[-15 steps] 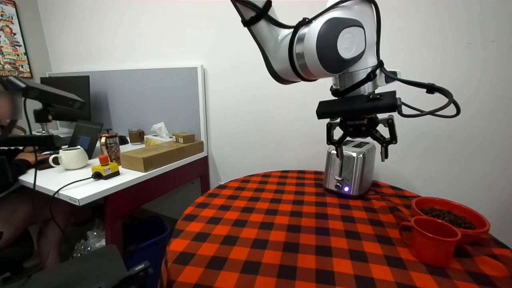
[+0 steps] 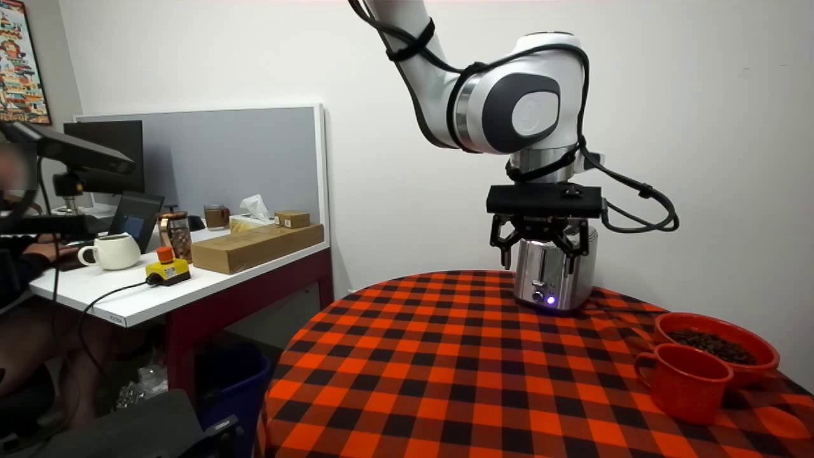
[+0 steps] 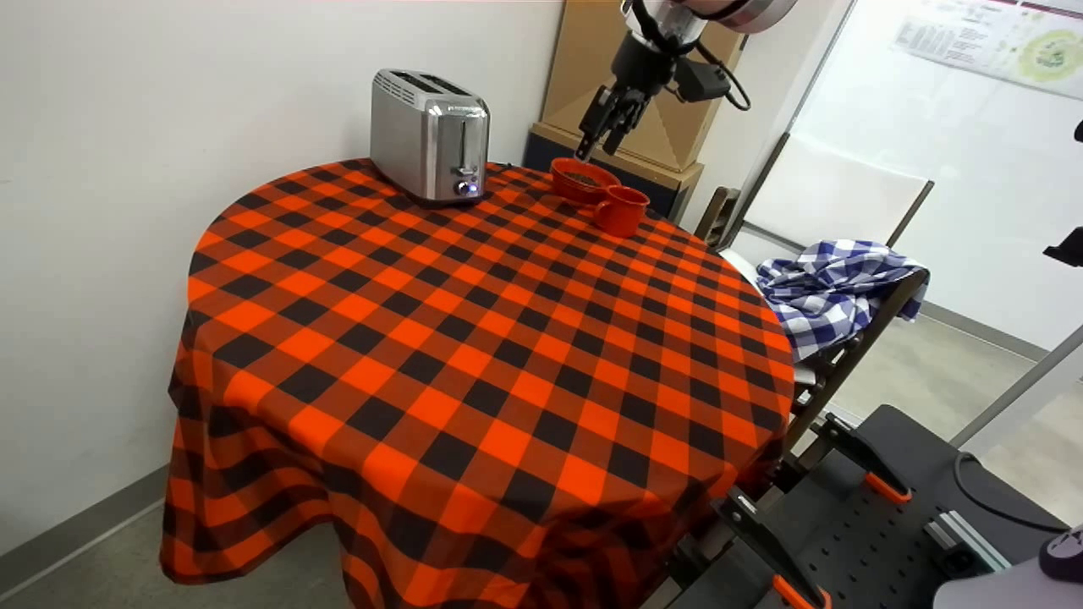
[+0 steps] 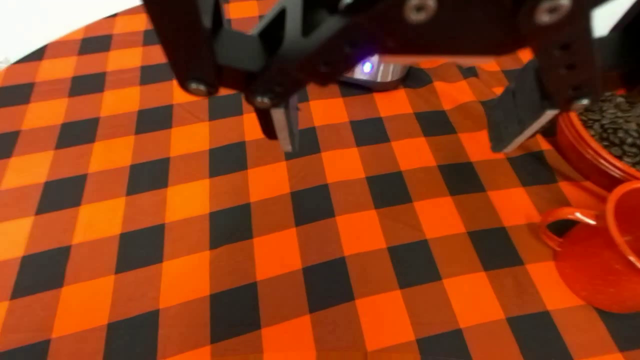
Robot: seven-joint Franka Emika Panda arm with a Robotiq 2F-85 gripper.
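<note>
In exterior view 1 my gripper (image 2: 538, 267) hangs open in front of the silver toaster (image 2: 589, 263), its fingers spread with nothing between them. The wrist view shows the same gap between the fingertips, with only checked cloth beneath. A purple light glows on the toaster's front, beside a knob and under the lever. On the table's right side stand a red mug (image 2: 690, 385) and, just behind it, a red bowl (image 2: 763, 352) holding dark brown beans. Exterior view 2 has the gripper (image 3: 596, 152) high at the back, overlapping the bowl (image 3: 563, 183) in the picture.
A red-and-black checked cloth (image 3: 457, 335) covers the round table, which is bare across its middle and front. A white wall rises close behind the toaster. Off to the left stands a white desk (image 2: 152, 294) with a cardboard box (image 2: 259, 245) and a white mug (image 2: 114, 252).
In exterior view 1 my gripper has moved down and to the left and now covers more of the toaster. Its fingers stay spread. The toaster, mug and bowl have not moved.
</note>
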